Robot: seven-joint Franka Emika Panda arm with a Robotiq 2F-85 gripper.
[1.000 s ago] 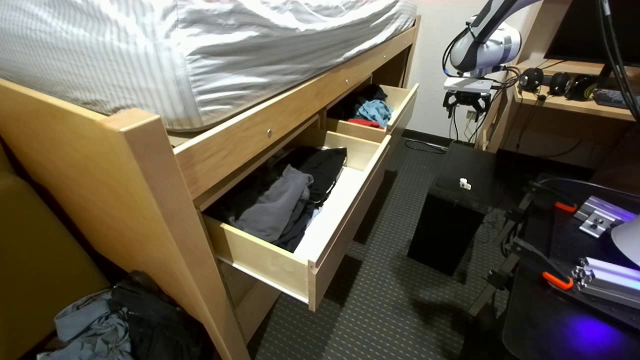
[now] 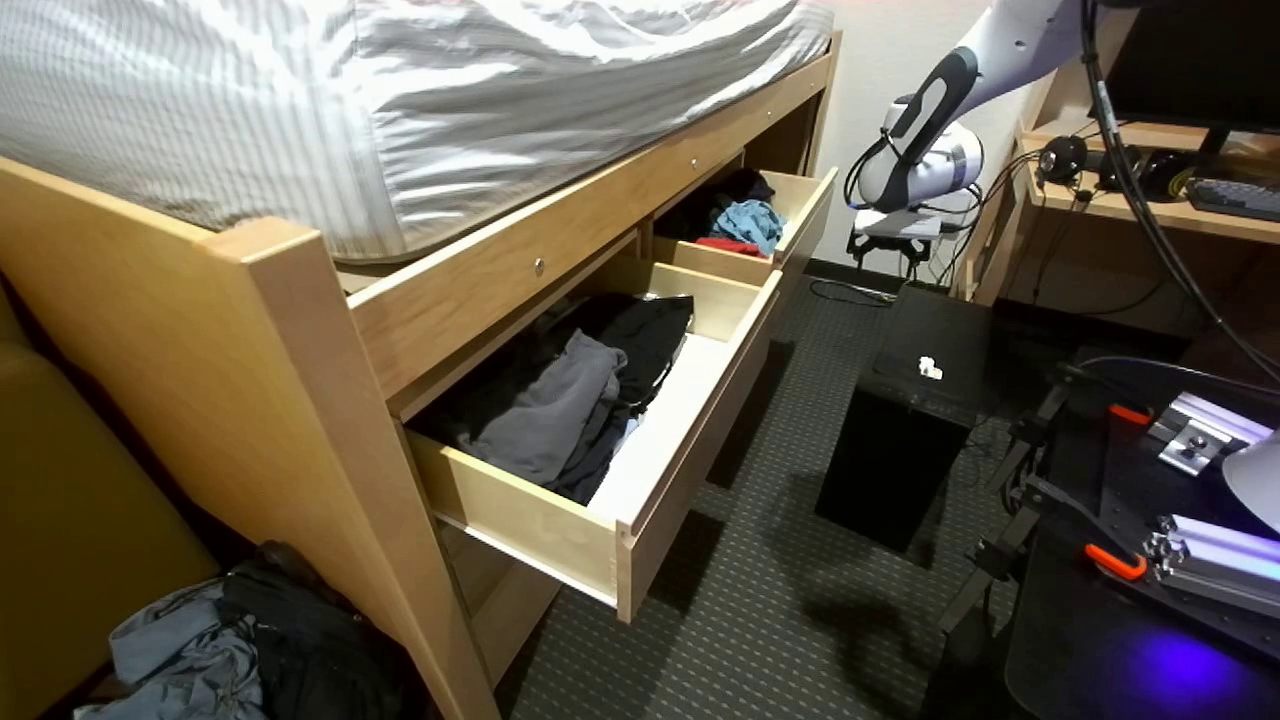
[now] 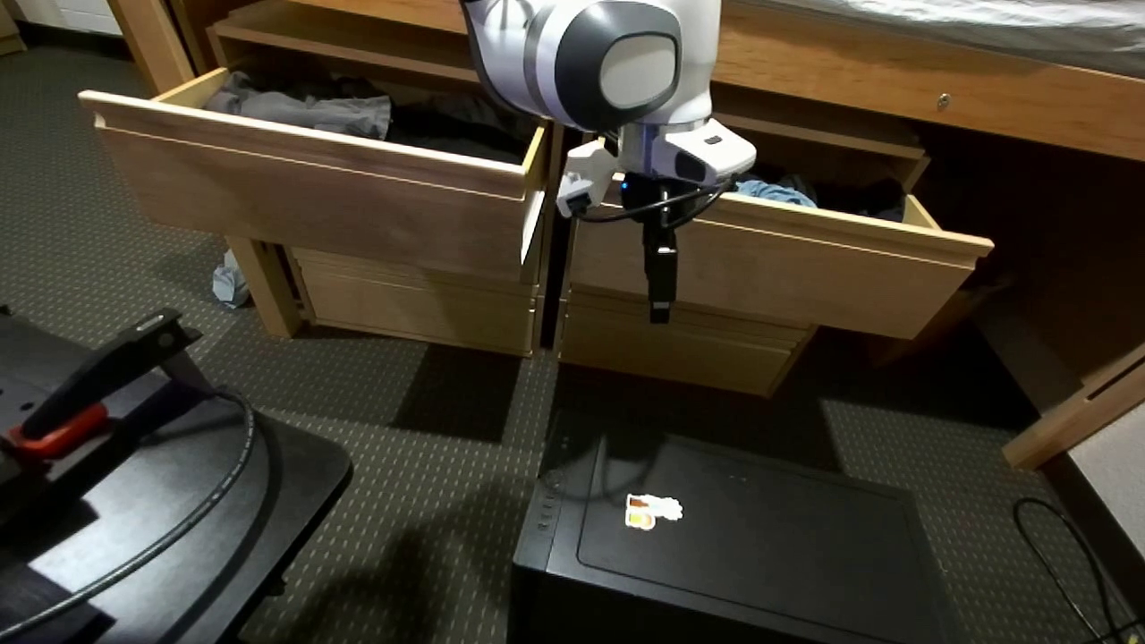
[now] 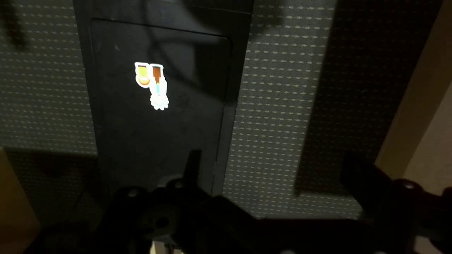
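Observation:
My gripper stands open in the wrist view, its dark fingers far apart and only floor and black case below. In exterior view 1 the gripper [image 2: 889,250] hangs in the air to the right of the far drawer. In exterior view 2 the gripper [image 3: 661,306] points down in front of the far drawer front [image 3: 773,258]. That pulled-out drawer holds a blue cloth [image 2: 750,224], a red cloth [image 2: 728,246] and dark clothes. A second pulled-out drawer [image 2: 696,444], nearer in exterior view 1, holds a grey garment [image 2: 546,414] and black clothes [image 2: 648,324].
A black case [image 3: 751,537] with a sticker [image 3: 652,510] stands on the floor before the drawers. The bed post [image 2: 348,468] rises beside the near drawer, with clothes [image 2: 228,648] on the floor behind it. A black table [image 2: 1140,648] carries clamps. Carpet between is clear.
In exterior view 1 the arm has moved left, towards the far drawer, and the gripper sits slightly lower and turned. The drawers and clothes look the same.

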